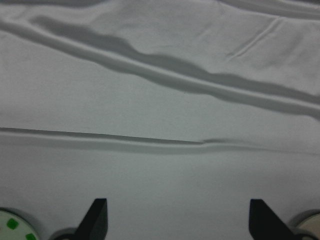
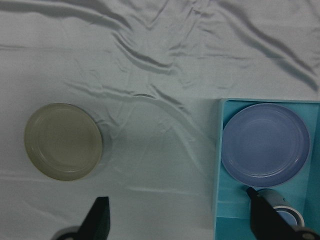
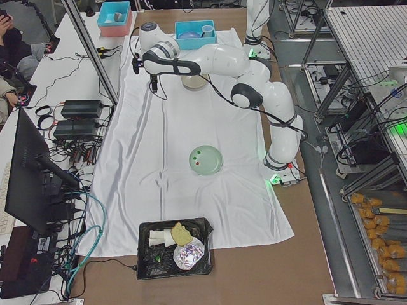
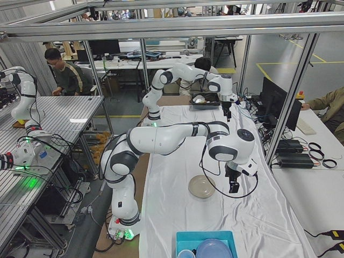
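My left gripper hangs open and empty over bare white cloth, between a green plate [image 1: 12,227] and a beige plate [image 1: 312,225]. In the camera right view it is the far gripper [image 4: 227,112]. My right gripper is also open and empty, above the cloth between the beige plate [image 2: 63,141] and a blue tray [image 2: 218,165]. The tray holds a blue plate [image 2: 265,142] and a cup [image 2: 275,199]. The green plate [image 3: 210,165] lies mid-table in the camera left view.
A black tray [image 3: 146,267] with a foil-covered item and other objects stands at the near end. A monitor [image 3: 28,171], cables and metal frame posts line the side. Most of the cloth is clear.
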